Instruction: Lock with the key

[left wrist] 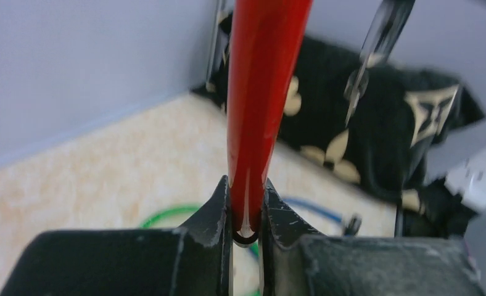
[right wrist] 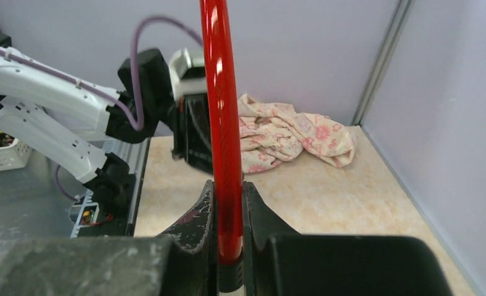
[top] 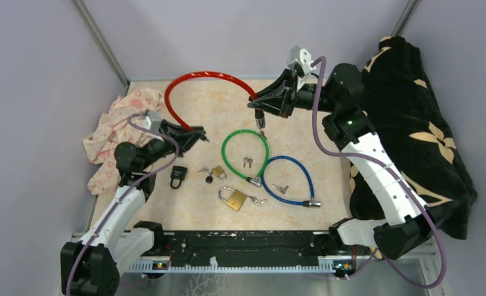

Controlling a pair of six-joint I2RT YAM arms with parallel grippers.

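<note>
A red cable lock (top: pixel 211 74) arches above the table between my two grippers, its ends apart. My left gripper (top: pixel 198 134) is shut on the plain end; in the left wrist view the red tube (left wrist: pixel 256 111) stands up between the dark fingers. Near the other end, my right gripper (top: pixel 263 105) is shut on the tube, seen upright in the right wrist view as a red length (right wrist: pixel 225 135). Below it hangs the metal lock cylinder (top: pixel 259 119), with keys (top: pixel 262 134) dangling at its bottom.
Beneath lie a green cable lock (top: pixel 224 148), a blue cable lock (top: pixel 303 169), a large brass padlock (top: pixel 236 200), a small brass padlock (top: pixel 219 172), a black padlock (top: pixel 178 176) and loose keys (top: pixel 247 161). A pink cloth (top: pixel 120 129) and a black blanket (top: pixel 407 123) flank the table.
</note>
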